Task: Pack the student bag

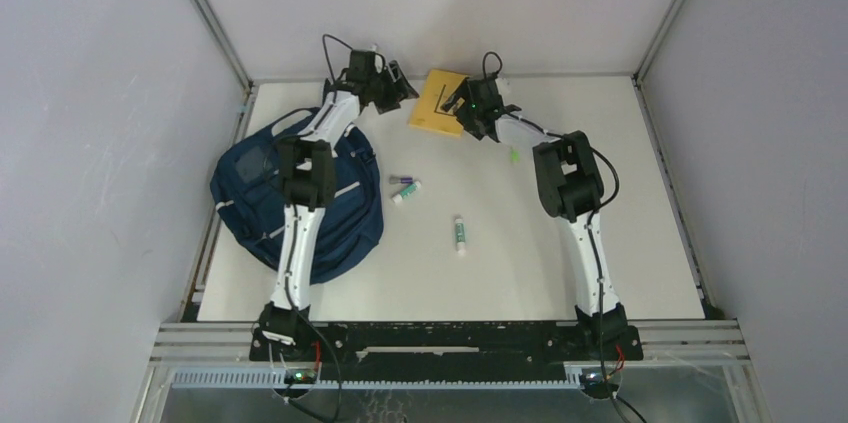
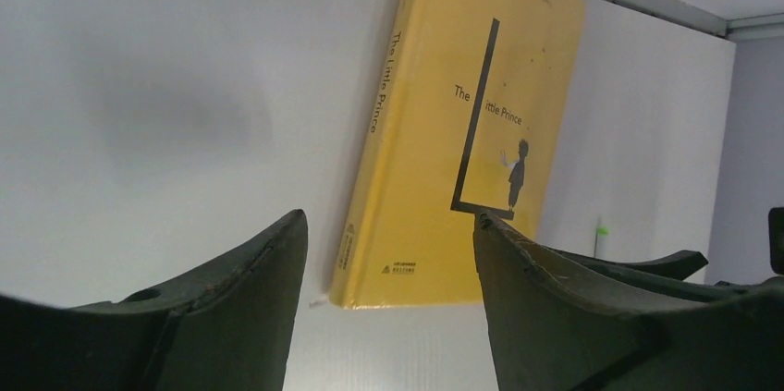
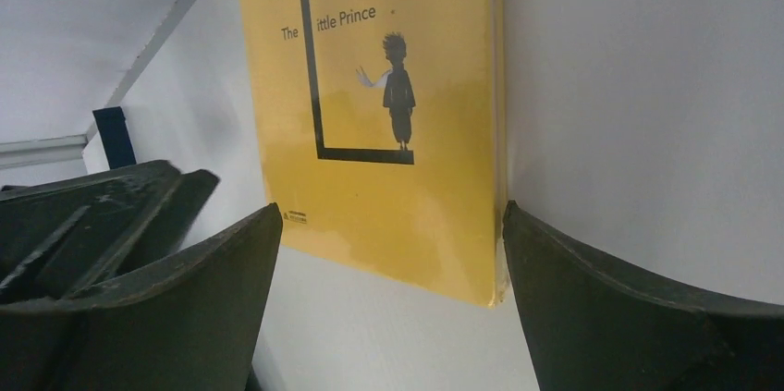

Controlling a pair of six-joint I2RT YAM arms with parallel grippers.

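The yellow book The Little Prince (image 1: 428, 111) (image 2: 416, 169) (image 3: 379, 197) lies flat at the back of the table. My left gripper (image 1: 400, 88) is open, just left of it, with the book ahead of its fingers. My right gripper (image 1: 462, 103) is open at the book's right side, one finger by the book's edge in the right wrist view. The dark blue backpack (image 1: 340, 253) lies on the left of the table, partly under my left arm.
Glue sticks (image 1: 408, 191) (image 1: 460, 233) and a small purple-labelled item (image 1: 401, 179) lie in the middle. The table's right and front are clear. A wall stands behind the book.
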